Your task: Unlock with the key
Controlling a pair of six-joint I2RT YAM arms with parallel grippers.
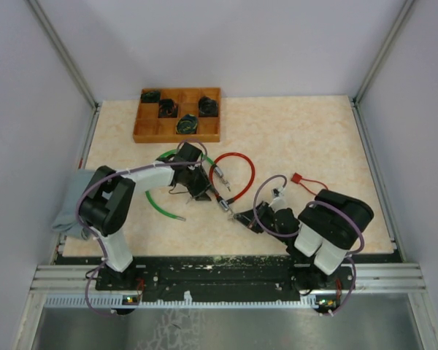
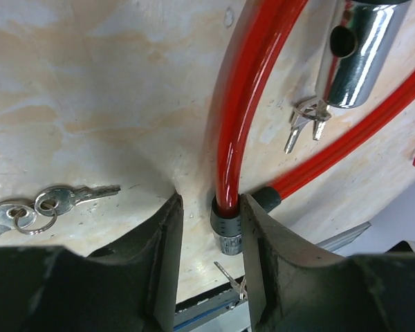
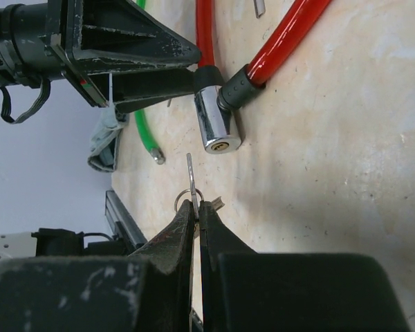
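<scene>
A red cable lock (image 1: 250, 164) lies mid-table; its chrome cylinder (image 3: 216, 119) shows a keyhole in the right wrist view. My left gripper is part open, its fingers on either side of the red tube beside the black collar; whether they grip is unclear. My right gripper is shut on a key (image 3: 191, 176) with a ring, its blade pointing toward the lock's end, a little apart from it. In the left wrist view loose keys (image 2: 62, 199) lie at left, others (image 2: 301, 121) near another chrome barrel.
A wooden compartment box (image 1: 177, 135) stands at the back left. A green lock (image 1: 160, 208) lies beside the red one, a small red item (image 1: 297, 178) at right, a grey cloth (image 1: 77, 204) at left. The back right is clear.
</scene>
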